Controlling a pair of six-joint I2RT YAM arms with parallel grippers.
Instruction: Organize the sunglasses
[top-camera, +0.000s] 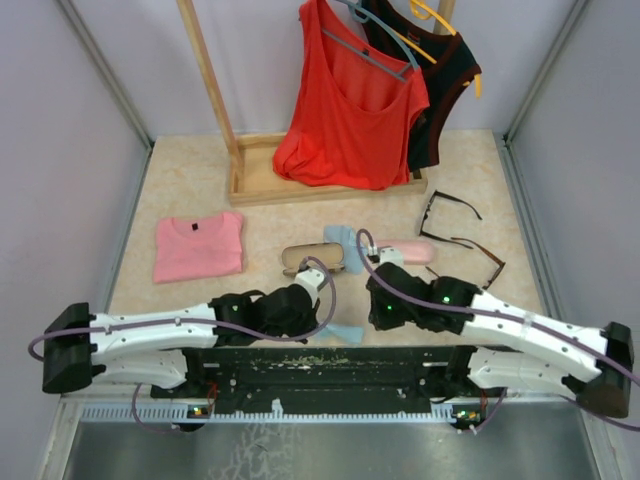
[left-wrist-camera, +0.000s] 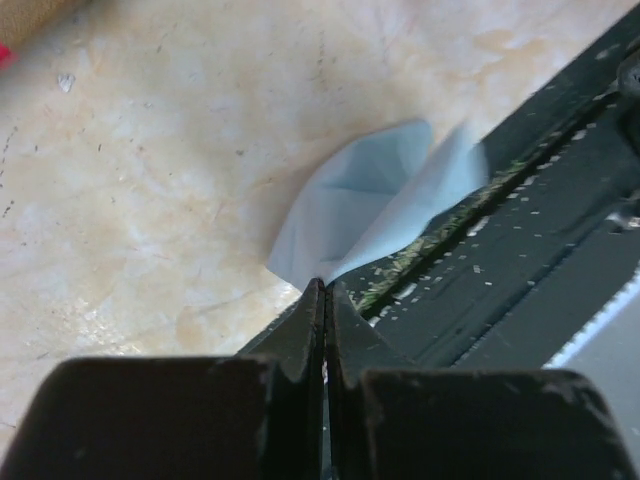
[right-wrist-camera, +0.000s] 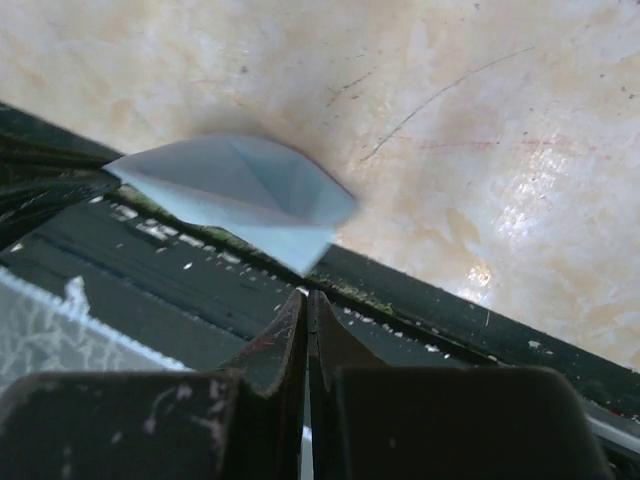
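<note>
Two pairs of sunglasses lie on the right of the table in the top view: one black pair (top-camera: 434, 212) farther back, another dark-brown pair (top-camera: 492, 262) nearer. A tan glasses case (top-camera: 312, 256) sits at mid-table. The pink case (top-camera: 412, 251) is to its right, partly covered by my right arm. Near the front edge is a light-blue cloth (left-wrist-camera: 350, 205), its corner pinched in my left gripper. The same cloth (right-wrist-camera: 240, 185) extends toward my right gripper, which is shut; nothing shows between its fingertips, and the cloth's free corner is close by.
A second light-blue cloth (top-camera: 345, 240) lies between the cases. To the left is a folded pink shirt (top-camera: 198, 248). A wooden rack (top-camera: 250, 190) with hanging red and black tops (top-camera: 350, 120) stands at the back. The dark front edge (top-camera: 300, 362) runs below both grippers.
</note>
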